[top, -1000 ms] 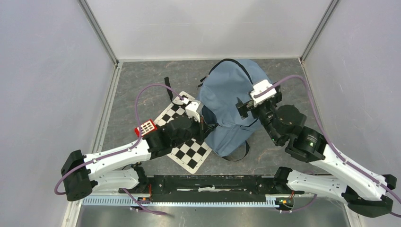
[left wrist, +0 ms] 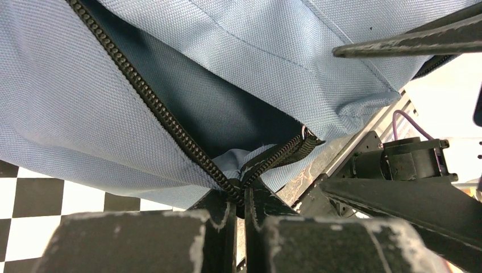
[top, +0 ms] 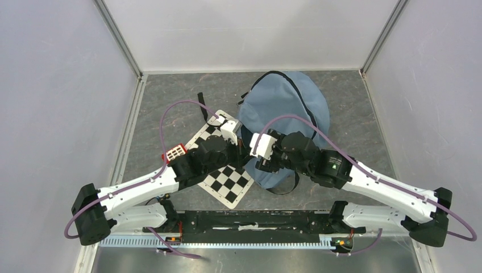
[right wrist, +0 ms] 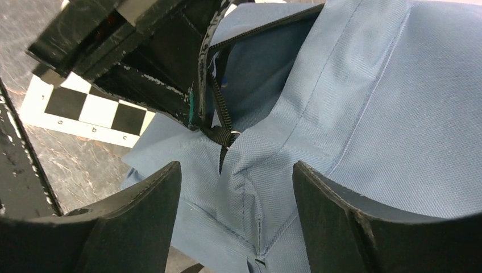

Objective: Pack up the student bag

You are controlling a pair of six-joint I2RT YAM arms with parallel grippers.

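The light blue bag [top: 284, 94] lies right of centre in the top view, its opening edged with black zipper teeth. In the left wrist view the opening gapes, showing a dark blue lining [left wrist: 210, 105]. My left gripper is shut on the zipper edge [left wrist: 165, 116] at the end of the opening. A short black flap with a metal ring [right wrist: 235, 133] lies close by that grip. My right gripper stands part open above the bag's blue fabric, the zipper end lying just ahead of its fingertips. Nothing shows held between its fingers.
A black-and-white checkered board [top: 219, 183] lies left of the bag, partly beneath it. Beside the board is a red and white gridded object [top: 175, 152]. A black strap [top: 202, 105] lies at the back left. Grey table [top: 352, 108] is bare to the right.
My right gripper has swung left across the bag and come close beside the left one. The left arm has barely moved and keeps its place at the opening.
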